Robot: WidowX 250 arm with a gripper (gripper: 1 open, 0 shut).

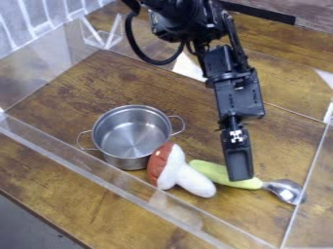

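Note:
My black gripper (237, 165) points down over a pale green vegetable-like object (209, 170), partly covering it; it looks shut, with nothing visible held in it. A red-and-white toy mushroom (182, 175) lies left of that, beside a steel pot (128, 134) with two side handles. A metal spoon-like piece (285, 190) lies at the right end of the green object.
Clear plastic walls (78, 151) surround the wooden surface (85, 88). The back left of the surface is clear. A white piece (186, 66) sits behind the arm.

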